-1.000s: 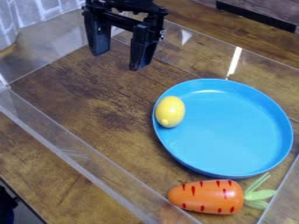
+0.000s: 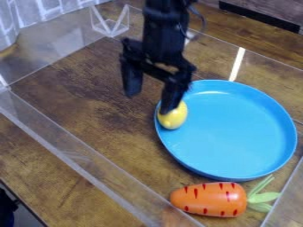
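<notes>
My black gripper (image 2: 154,82) hangs blurred over the middle of the table, open, its right finger reaching down to just above a yellow egg-shaped object (image 2: 173,118). That object sits on the left part of a blue plate (image 2: 236,139), partly behind the gripper. Whether they touch is unclear.
An orange toy carrot (image 2: 208,199) with green leaves lies in front of the plate at the bottom right. The wooden table (image 2: 71,106) is bare on the left. Clear walls edge the area.
The gripper has moved down and to the right, from the upper back of the table toward the yellow object on the plate.
</notes>
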